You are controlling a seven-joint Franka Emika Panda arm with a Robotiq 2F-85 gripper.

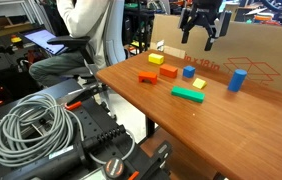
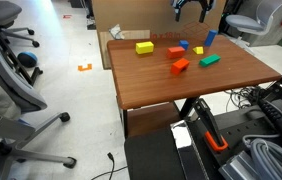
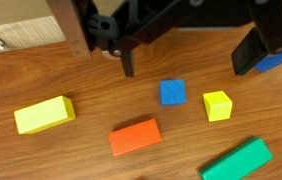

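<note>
My gripper (image 1: 197,42) hangs open above the far part of the table, its fingers wide apart and nothing between them. In the wrist view a small blue cube (image 3: 172,92) lies below the gap between the fingers, with a yellow cube (image 3: 218,106) to its right. An orange-red block (image 3: 135,138) and a green block (image 3: 237,160) lie lower in that view. At its left is a longer yellow block (image 3: 44,115). A blue cylinder (image 1: 238,80) stands at the right of the blocks in exterior view 1; the right finger partly hides a blue thing in the wrist view.
A second orange-red block (image 1: 147,77) lies near the table's left edge. Cardboard (image 1: 257,60) stands behind the table (image 1: 226,125). The table's right and near parts are clear. A coiled cable (image 1: 31,130) lies off the table.
</note>
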